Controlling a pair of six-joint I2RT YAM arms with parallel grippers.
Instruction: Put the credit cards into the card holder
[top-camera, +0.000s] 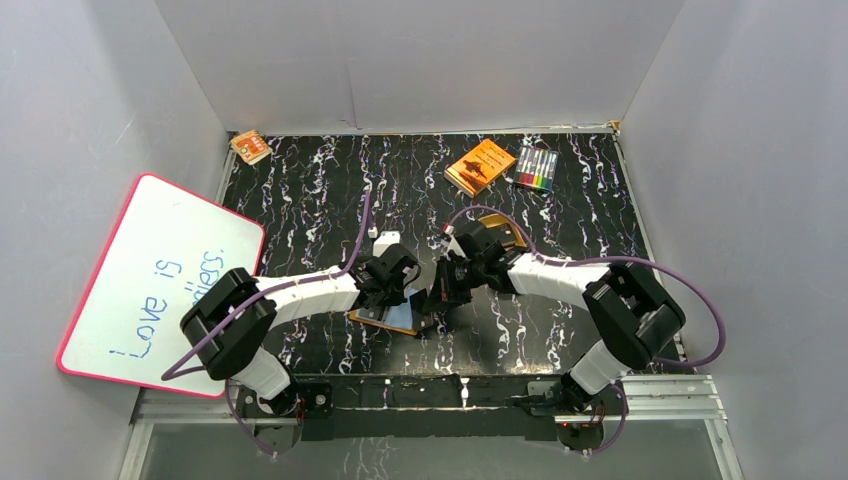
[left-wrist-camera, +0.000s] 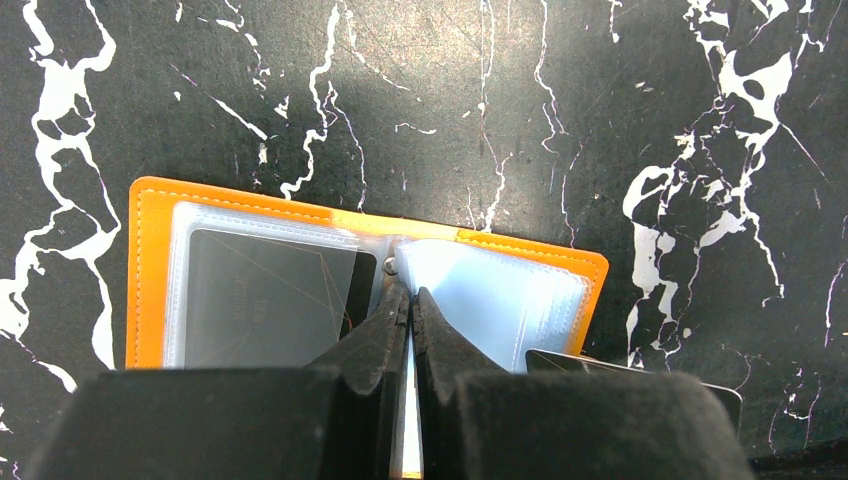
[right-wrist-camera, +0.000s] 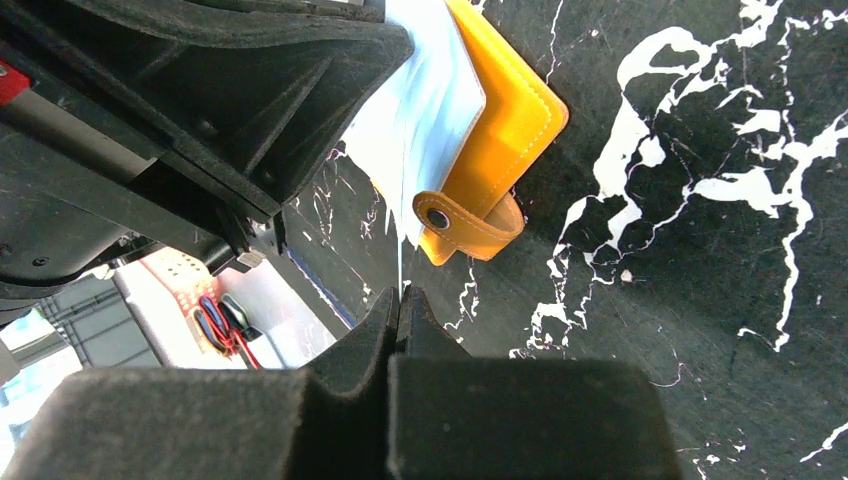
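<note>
The orange card holder (left-wrist-camera: 570, 262) lies spread on the table. A dark card (left-wrist-camera: 270, 295) shows through its left clear pocket, and pale blue-looking clear sleeves (left-wrist-camera: 490, 290) cover the right half. My left gripper is shut over the middle fold, its tips at the sleeves' inner edge; whether it pinches a sleeve I cannot tell. My right gripper is shut on a thin card (right-wrist-camera: 402, 262), seen edge-on beside the sleeves. The left wrist view shows a dark card (left-wrist-camera: 630, 375) at the holder's lower right, partly hidden by the fingers.
A tan container (top-camera: 495, 221) with dark contents stands partly behind the right arm. Farther back lie an orange book (top-camera: 480, 166) and a pen set (top-camera: 536, 168). A whiteboard (top-camera: 165, 280) leans at left. Both grippers are close together over the holder.
</note>
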